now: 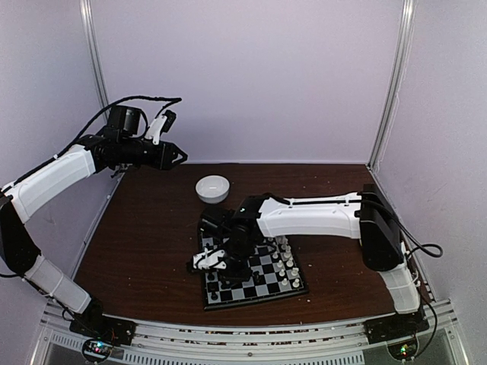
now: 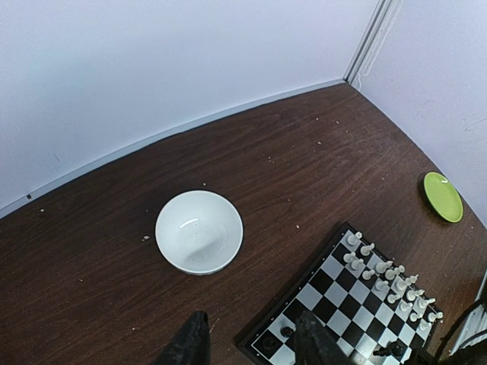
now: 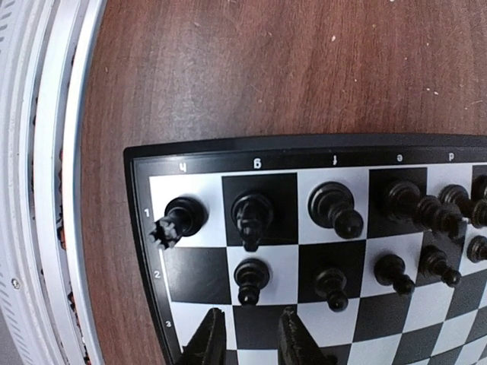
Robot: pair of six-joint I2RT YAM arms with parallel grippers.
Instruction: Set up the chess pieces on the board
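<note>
The chessboard lies on the table under my right arm. White pieces stand in rows along one side. Black pieces line the opposite side, including a crowned piece on h1 and a pawn on g2; square h2 is bare. Over the board, just in from the g2 pawn, my right gripper is open, its fingers apart with no piece seen between them. Part of another black piece shows beside one finger. My left gripper hangs open and empty, high at the left, away from the board.
A white bowl stands behind the board, and appears empty. At the far right lies a green plate. A black piece is out on the board's middle squares. Bare table surrounds the board.
</note>
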